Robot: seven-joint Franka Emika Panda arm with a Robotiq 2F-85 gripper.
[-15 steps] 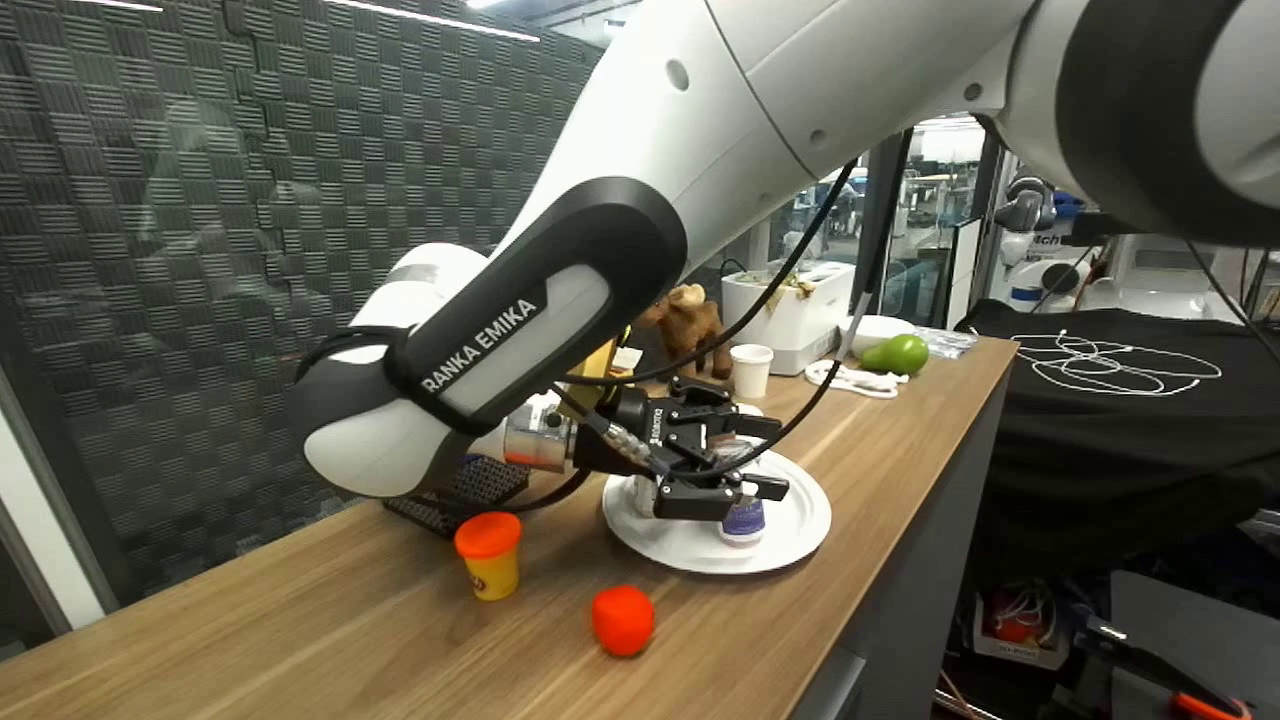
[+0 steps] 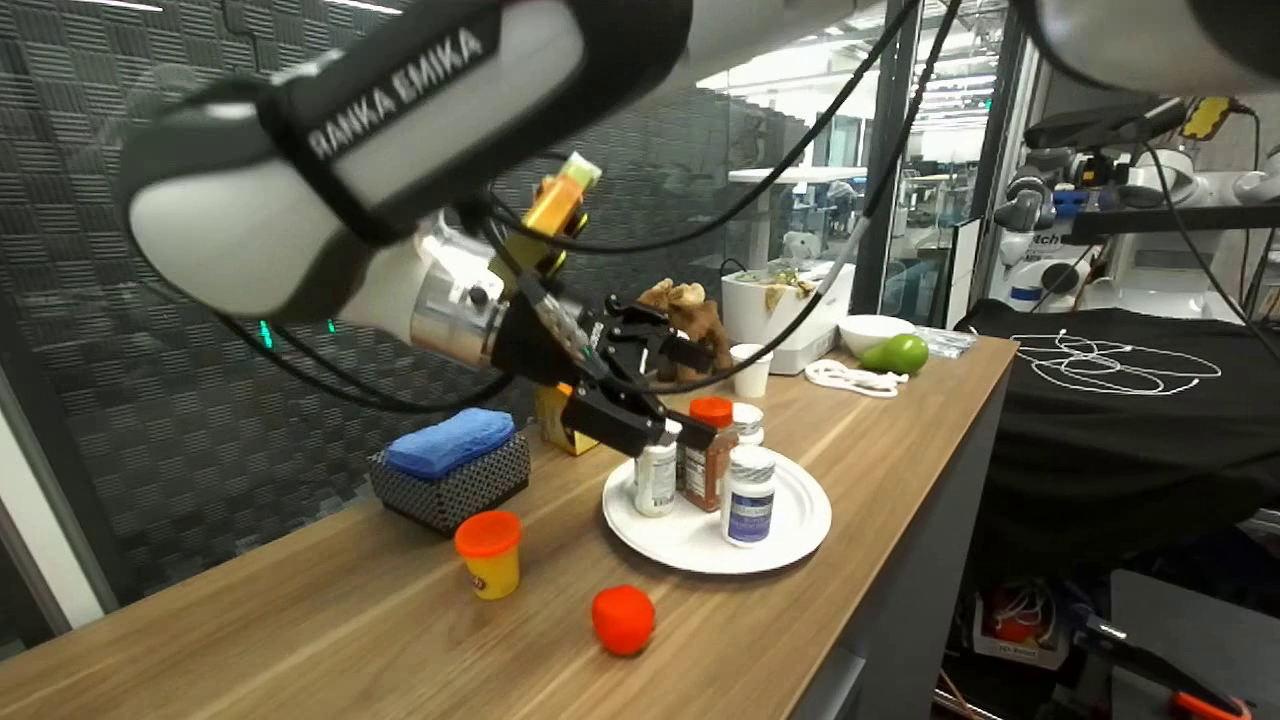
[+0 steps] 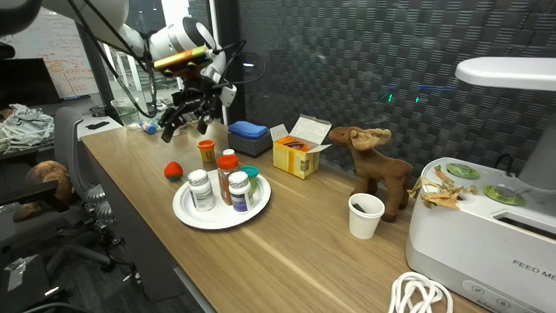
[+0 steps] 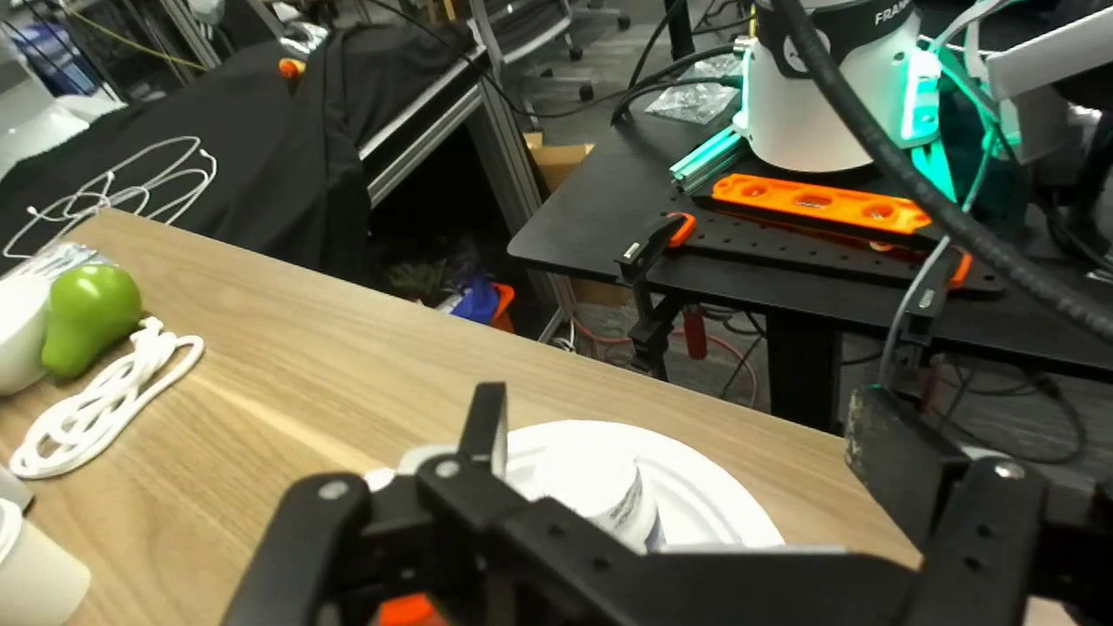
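A white plate holds a white bottle with a purple label, a red-capped jar, another white bottle and, in the second exterior view, a green-lidded container. My gripper is open above and behind these, tilted, its fingers spread and empty. From the other side, the gripper appears well above the table. In the wrist view the gripper spans part of the plate, and a white bottle top shows beyond the near linkage, which hides the rest.
Nearby stand a yellow tub with an orange lid, a red strawberry-like object, a dark basket with blue cloth and an opened yellow box. A plush moose and paper cup are farther along. The table's front-left stretch is clear.
The arm has risen and drawn back left, lifting my gripper from among the bottles on the plate to above them. The bottles and the basket with blue cloth are now less covered.
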